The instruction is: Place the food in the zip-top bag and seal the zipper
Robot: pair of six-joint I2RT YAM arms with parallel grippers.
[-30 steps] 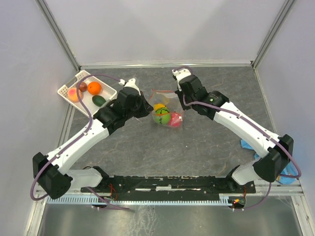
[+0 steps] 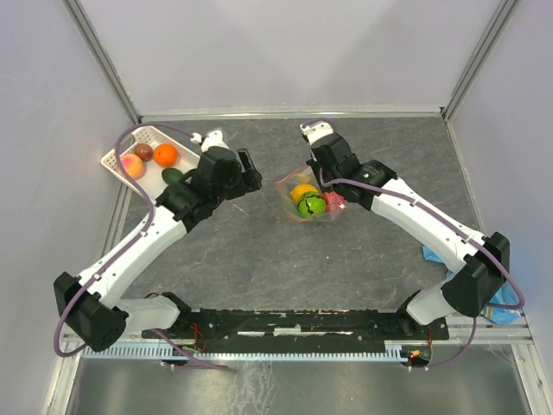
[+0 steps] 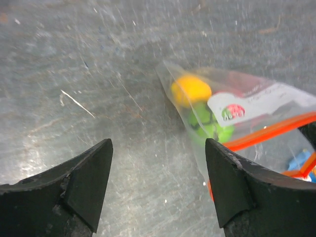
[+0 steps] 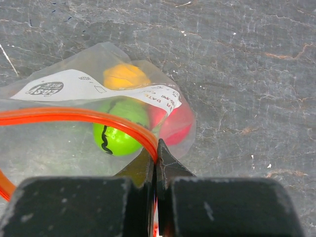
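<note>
A clear zip top bag (image 2: 289, 192) with an orange zipper rim (image 4: 59, 115) hangs from my right gripper, which is shut on that rim. Inside it lie a yellow fruit (image 4: 126, 76), a green fruit with dark stripes (image 4: 121, 127) and a pinkish-red one (image 4: 176, 123). My left gripper (image 2: 252, 170) is to the left of the bag. The left wrist view shows its fingers (image 3: 81, 182) parted, with only table between them. Part of the bag's rim passes behind one finger there.
In the top view, a white basket (image 2: 110, 162) at back left holds a peach (image 2: 132, 166), an orange (image 2: 166, 155), a dark round fruit (image 2: 143, 151) and a dark green one (image 2: 172, 175). Blue cloth (image 2: 501, 311) lies at far right. The front table is clear.
My left gripper, earlier at the bag's rim, has opened and is now apart from it, slightly left. The bag's food has shifted right, and its mouth sags. The right gripper has hardly moved.
</note>
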